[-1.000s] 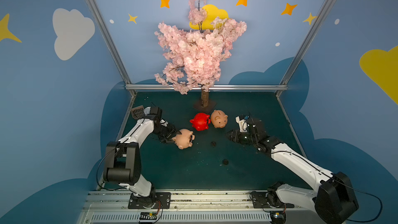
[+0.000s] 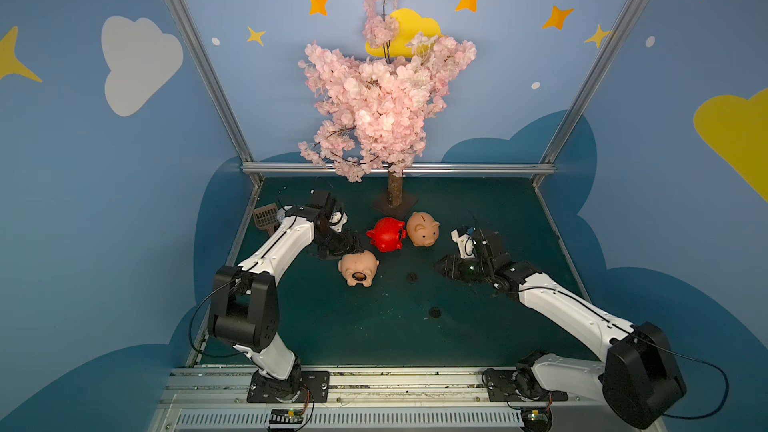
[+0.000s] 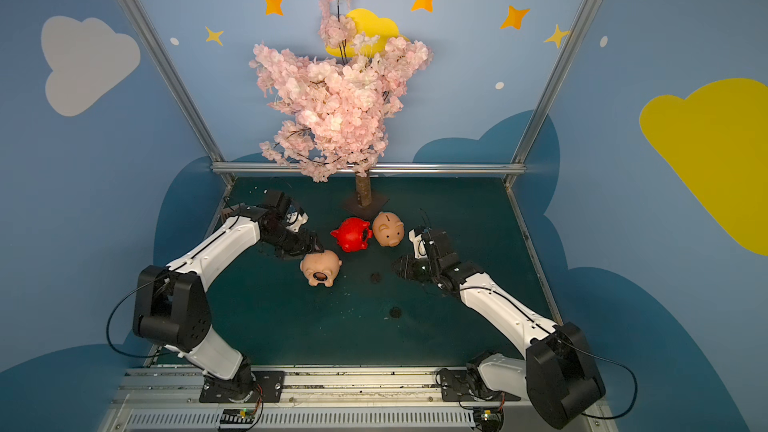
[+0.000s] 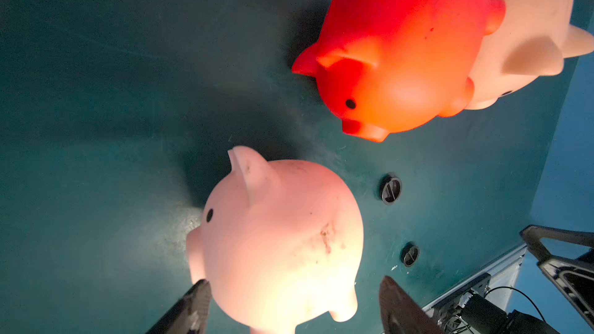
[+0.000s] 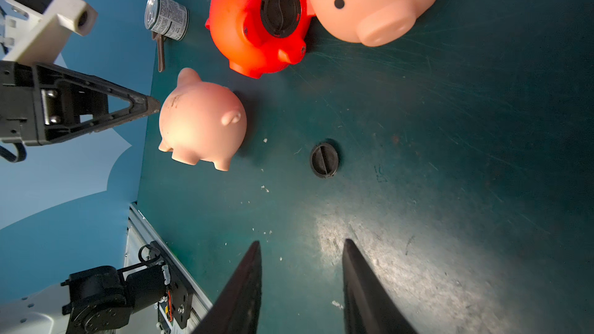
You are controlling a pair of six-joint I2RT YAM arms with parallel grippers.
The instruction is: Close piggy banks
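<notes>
Beside the left gripper lies a pink piggy bank (image 2: 358, 267), its round belly hole facing the front edge in the top views. Blurred fingertips (image 4: 191, 306) of this part-open gripper show at either side of the pig's lower part in the left wrist view. A red piggy bank (image 5: 256, 27) lies on its side, its hole filled by a dark plug. Touching it stands another pink pig (image 3: 388, 229) with a coin slot on top. Two black plugs (image 5: 324, 159) (image 4: 409, 254) lie loose on the mat. My right gripper is open and empty above the mat.
A blossom tree (image 2: 395, 188) stands behind the pigs at the back. A small can (image 5: 167, 15) and a brown slotted tool (image 2: 265, 217) lie at the far left. The mat's front and right are mostly clear.
The near pink pig has turned, its hole swinging from the right towards the front. My left gripper has moved right and further back; the right arm has shifted slightly.
</notes>
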